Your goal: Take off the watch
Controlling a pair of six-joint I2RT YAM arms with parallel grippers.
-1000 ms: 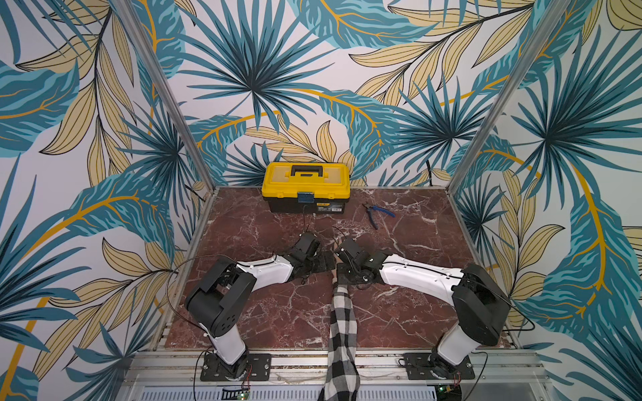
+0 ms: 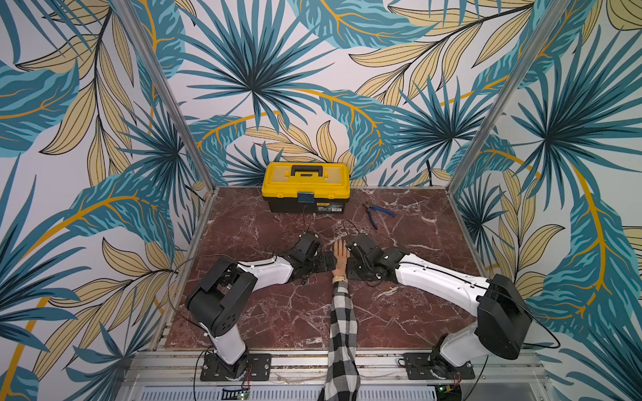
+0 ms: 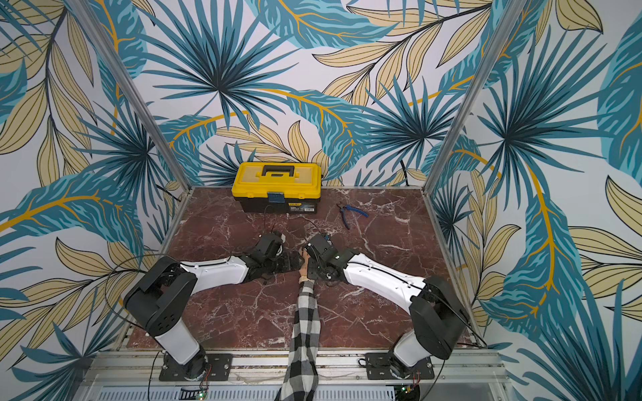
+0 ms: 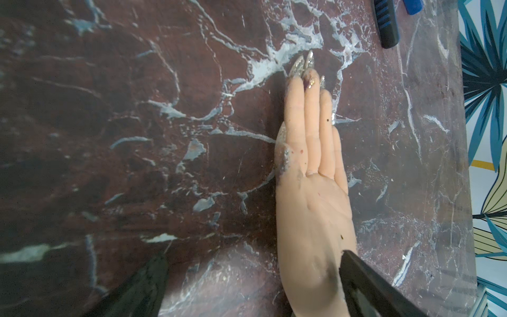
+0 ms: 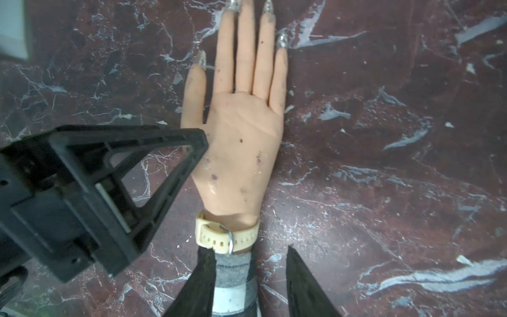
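Observation:
The watch (image 5: pixel 244 238) has a cream strap with a metal buckle on the palm side, in the right wrist view. It circles the wrist of a mannequin hand (image 5: pixel 240 142) lying palm up; its dial is hidden. My right gripper stands part open, its fingertips appearing on either side of the strap's lower edge, with nothing gripped. From the left, my left gripper's finger (image 5: pixel 179 136) reaches over the thumb side of the palm. Wide apart are the fingers of my left gripper, empty, with one finger overlapping the palm in the left wrist view.
A checkered sleeve (image 2: pixel 343 327) covers the forearm down to the front edge. Behind the hand stands a yellow and black toolbox (image 2: pixel 305 187). Blue-handled pliers (image 2: pixel 381 212) lie to its right. Bare marble tabletop (image 2: pixel 428 237) spreads on both sides.
The right arm has shifted to the right, away from the left gripper, uncovering the hand between them. The left arm, hand and toolbox have stayed put.

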